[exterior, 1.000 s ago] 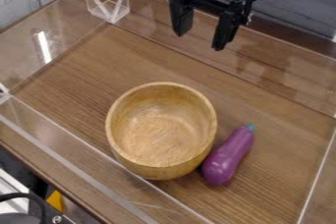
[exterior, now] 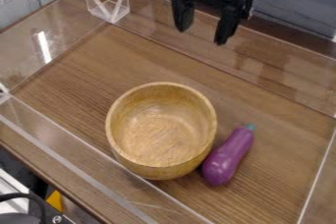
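The black gripper (exterior: 206,24) hangs over the back of the wooden tray at the top centre, its two fingers apart with nothing seen between them. In the front middle sits an empty tan bowl (exterior: 160,130). A purple eggplant (exterior: 229,155) lies just right of the bowl, toward the front.
A clear, wire-like object (exterior: 105,2) stands in the back left corner. Tray walls run along the back and left side (exterior: 39,36). The back and left of the wooden floor are otherwise free.
The gripper has shifted slightly back, toward the top of the view, since about a second ago. The bowl and eggplant have stayed put.
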